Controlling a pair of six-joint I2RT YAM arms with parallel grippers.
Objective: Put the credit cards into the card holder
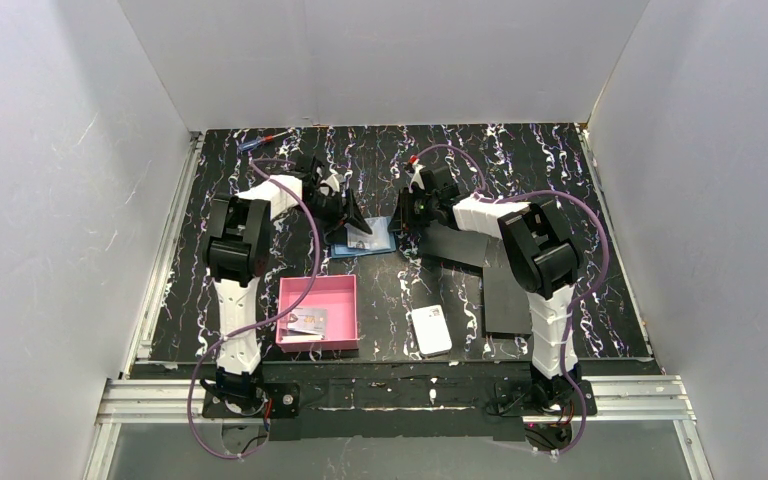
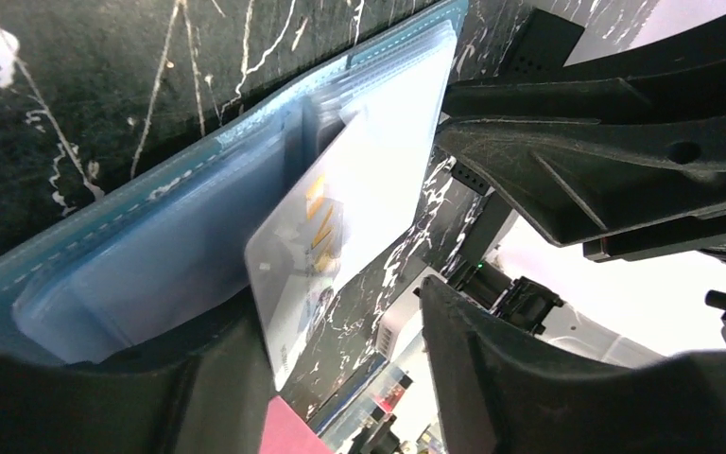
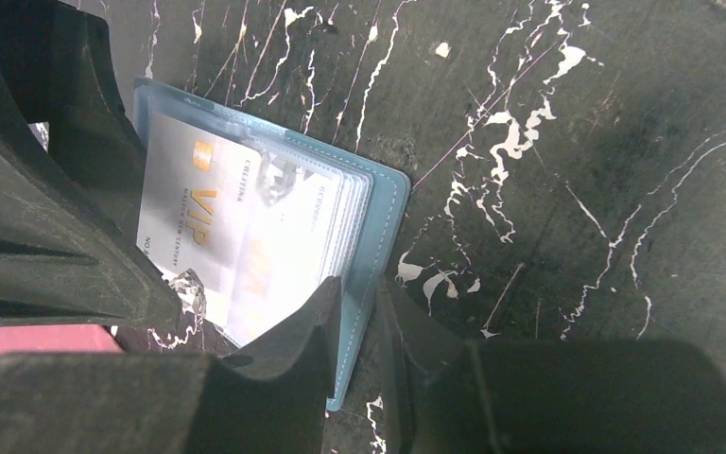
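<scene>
The white VIP card rests on the blue card holder, overlapping its clear pocket with a good part sticking out to the side. In the left wrist view, the card stands tilted out of the plastic sleeves. My left gripper is open around its projecting edge, a finger on the far side clear of it. Between the close-set fingers of my right gripper runs the holder's border. From the top, the holder is partly covered by the left gripper.
A pink box with cards inside stands front left. Nearer the front centre lies a white case. Dark flat panels lie under the right arm, and a screwdriver sits at the back left.
</scene>
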